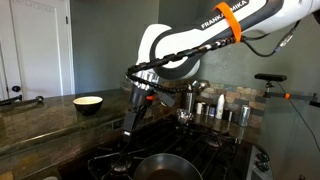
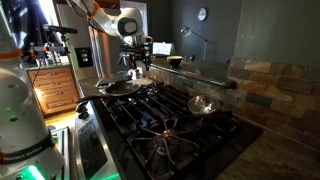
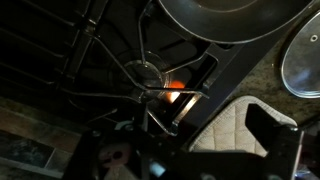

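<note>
My gripper (image 1: pixel 133 118) hangs over the left part of the black stove (image 1: pixel 105 163), behind and left of a dark frying pan (image 1: pixel 168 167). In the wrist view the gripper is open, its dark fingers (image 3: pixel 268 132) wide apart and nothing visible between them. Part of the frying pan (image 3: pixel 235 18) shows at the top there. Beneath the gripper lie a burner grate (image 3: pixel 140 85) with a small orange glow and a quilted, light-coloured pot holder (image 3: pixel 232 125). A round lid (image 3: pixel 303 62) rests at the right edge.
On the raised ledge stands a dark bowl with a pale inside (image 1: pixel 88 104). A metal bowl (image 2: pixel 203 104) sits at the back of the stove. Bottles (image 1: pixel 220 107) and jars line the far corner. A white door stands beyond the counter.
</note>
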